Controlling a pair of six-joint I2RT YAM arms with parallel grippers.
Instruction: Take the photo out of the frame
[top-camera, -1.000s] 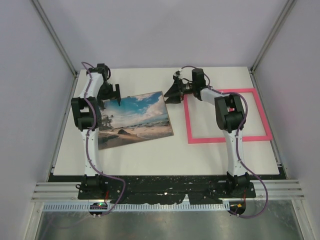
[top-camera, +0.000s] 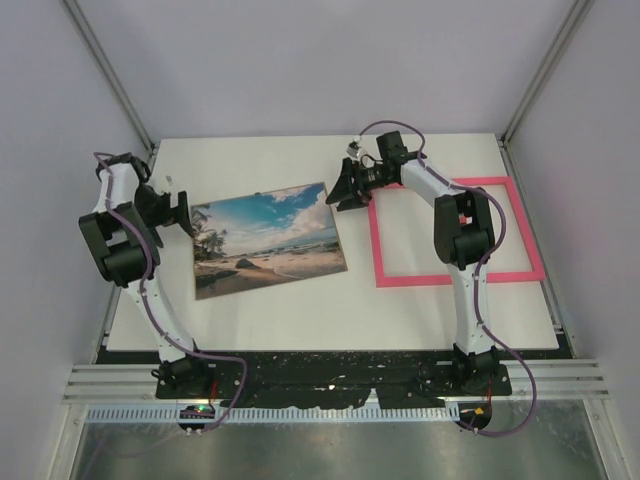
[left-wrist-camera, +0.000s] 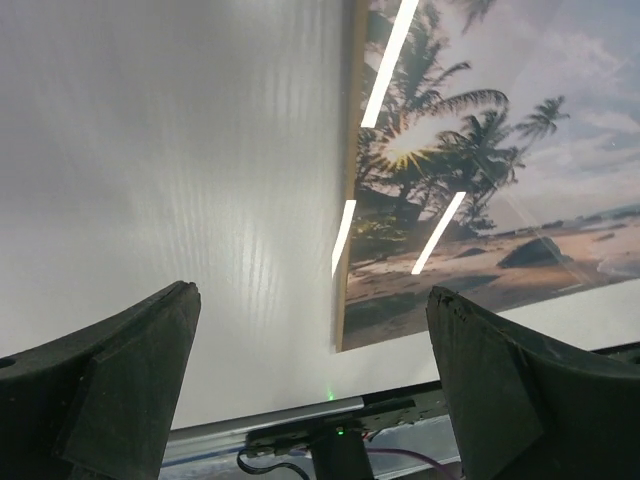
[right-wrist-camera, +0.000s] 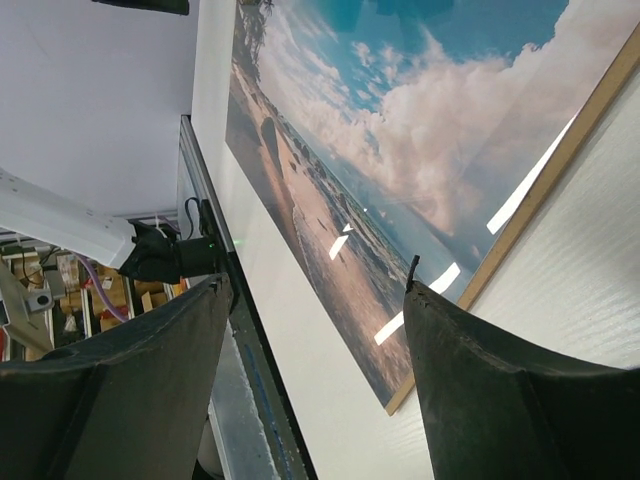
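Observation:
The beach photo (top-camera: 270, 240) lies flat on the white table, with a thin tan backing edge along its sides in both wrist views. Apart from it, to the right, rests the empty pink frame (top-camera: 413, 281), white table showing through its middle. My left gripper (top-camera: 172, 223) stands open just beyond the photo's left edge, nothing between its fingers. Close to the photo's upper right side is my right gripper (top-camera: 345, 200). In the right wrist view its fingers (right-wrist-camera: 480, 370) are apart, the photo's edge and corner visible past them, and nothing is gripped.
Glossy light strips reflect off the photo's surface. Bare table (top-camera: 300, 320) lies in front of the photo and behind it. Grey walls (top-camera: 310, 70) stand at the back and sides. The right arm reaches over the pink frame.
My left gripper has moved left and slightly toward the front, from over the photo's upper left corner to outside its left edge. The right gripper has hardly moved. Photo and frame have stayed put.

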